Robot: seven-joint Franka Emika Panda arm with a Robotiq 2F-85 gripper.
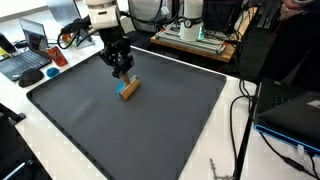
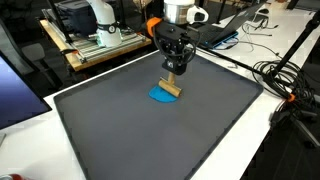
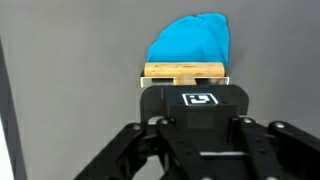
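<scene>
A pale wooden piece, a bar with a short stem (image 2: pixel 171 87), is held in my gripper (image 2: pixel 172 73), which is shut on the stem. In the wrist view the wooden bar (image 3: pixel 184 70) lies crosswise just ahead of the gripper, whose fingers are mostly hidden by its dark body. A flattened lump of blue dough (image 3: pixel 190 38) spreads on the grey table beyond the bar. From the second exterior view, the blue dough (image 2: pixel 160 95) shows beside and partly behind the wood. Whether the bar touches the dough or the table, I cannot tell.
The dark grey tabletop (image 1: pixel 100 125) is bare around the wood and dough. Behind it on the left stand a laptop (image 1: pixel 35 40) and a red drink can (image 1: pixel 57 56). Cables (image 1: pixel 235 120) run along the table's right side.
</scene>
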